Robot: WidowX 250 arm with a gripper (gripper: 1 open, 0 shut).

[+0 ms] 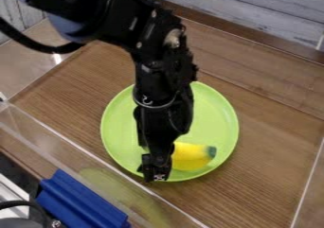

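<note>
A green plate [215,114] sits on the wooden surface in the middle of the camera view. A yellow banana [195,154] lies on the plate's right front part, its left end hidden behind my black gripper [157,164]. The gripper hangs over the plate with its fingertips low at the banana's left side. It is open; whether it touches the banana I cannot tell.
A blue object [79,203] lies at the front left, outside a clear wall along the near edge. A pale plank wall stands at the back. The wooden surface to the right and left of the plate is clear.
</note>
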